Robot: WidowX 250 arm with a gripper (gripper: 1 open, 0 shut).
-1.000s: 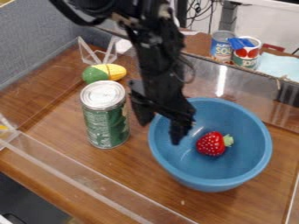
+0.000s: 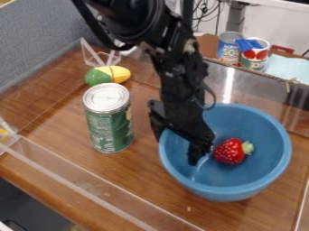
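My black gripper (image 2: 190, 144) reaches down inside the blue bowl (image 2: 248, 189), its fingers apart near the bowl's left side. A red strawberry (image 2: 230, 152) with a green top lies in the bowl to the right of the fingers, apart from them as far as I can tell.
A green-and-silver can (image 2: 107, 122) stands left of the bowl. A green fruit (image 2: 97, 78) and a yellow one (image 2: 118, 73) lie behind it. More cans (image 2: 254, 56) stand at the back right, beyond a clear barrier. Bare wood lies at the front left.
The gripper has come down lower into the bowl. The bowl sits slightly further right than one second ago, with the strawberry shifted along with it.
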